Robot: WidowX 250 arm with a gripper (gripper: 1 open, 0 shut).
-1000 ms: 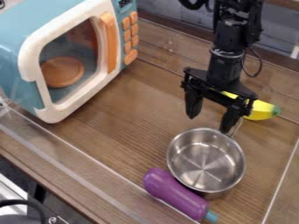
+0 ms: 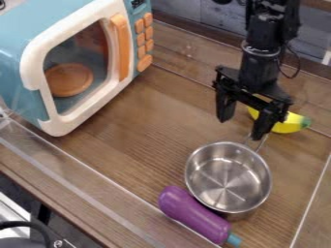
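Observation:
My black gripper (image 2: 243, 116) hangs open over the wooden counter, above and behind a steel pot (image 2: 227, 174) with a thin handle pointing back. A yellow banana (image 2: 292, 123) lies just right of the gripper, partly behind it. A purple eggplant (image 2: 195, 211) lies at the front, below the pot.
A toy microwave (image 2: 46, 39) with an open-looking window and an orange plate inside fills the upper left. The middle-left of the counter (image 2: 116, 150) is clear. A wall runs along the back.
My gripper has risen slightly over the last second. The pot, banana and eggplant have stayed where they were.

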